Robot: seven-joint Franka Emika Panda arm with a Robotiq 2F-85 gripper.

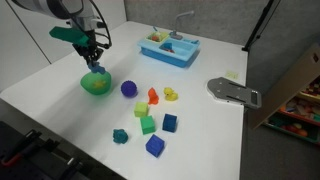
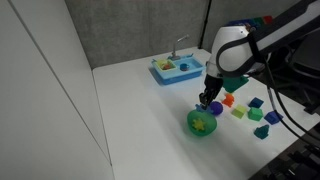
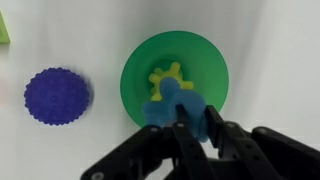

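Observation:
A green bowl (image 3: 150,58) stands on the white table, with a yellow knobbly toy (image 3: 172,76) inside it. Over the bowl's near edge in the wrist view, my gripper is shut on a blue knobbly toy (image 3: 176,103). From the first exterior view, this blue toy (image 1: 97,69) hangs just above the bowl (image 1: 95,86), under the fingers. The second exterior view also has the gripper (image 2: 206,101) above the bowl (image 2: 201,128). The fingertips are partly hidden by the toy.
A purple spiky ball (image 3: 57,96) lies beside the bowl. Farther off are an orange toy (image 1: 153,96), a yellow toy (image 1: 171,94), several coloured blocks, a blue toy sink (image 1: 167,48) and a grey tray (image 1: 234,93). The table's left side is mostly clear.

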